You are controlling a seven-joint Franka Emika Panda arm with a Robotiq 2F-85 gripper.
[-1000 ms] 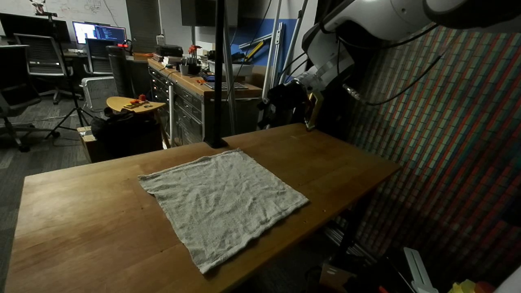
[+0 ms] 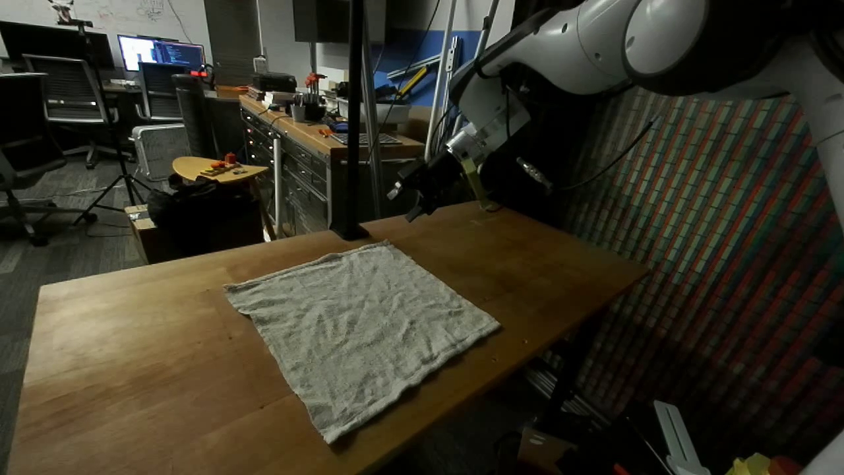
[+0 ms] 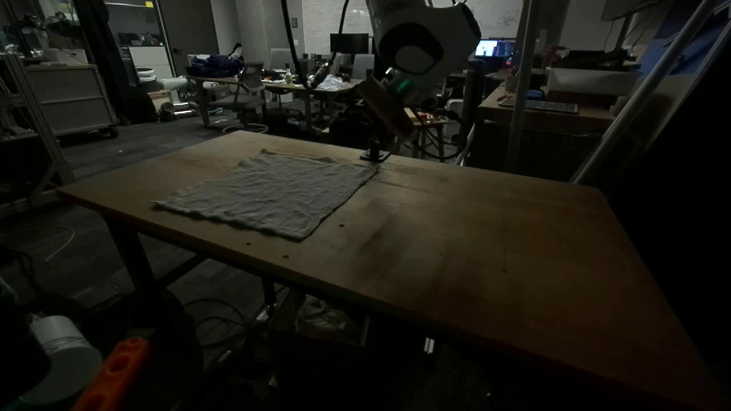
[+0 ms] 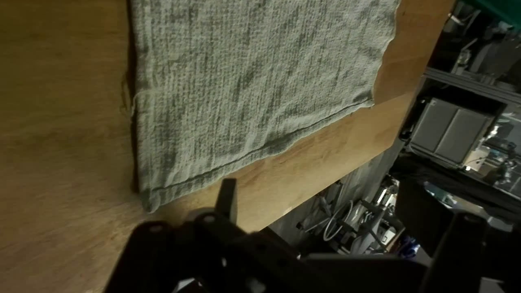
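Note:
A grey-white cloth (image 2: 364, 324) lies spread nearly flat on the wooden table, lightly wrinkled; the second exterior view shows the same cloth (image 3: 270, 192) toward the table's left half. My gripper (image 2: 405, 202) hangs above the far side of the table, beyond the cloth's far corner and clear of it. Seen from the wrist, the gripper is open, its dark fingers (image 4: 226, 202) wide apart with nothing between them. One hemmed corner of the cloth (image 4: 254, 83) sits just left of the nearer finger. In the second exterior view the fingers are lost in shadow.
Bare wood surrounds the cloth on the table (image 2: 126, 340). A black post (image 2: 353, 119) rises from the far table edge, close to the gripper. Beyond that edge stands a workbench (image 2: 304, 150) with drawers and tools.
The arm has moved left in the first exterior view, bringing the gripper nearer the black post and the cloth's far corner. It has also tilted. The cloth has stayed put.

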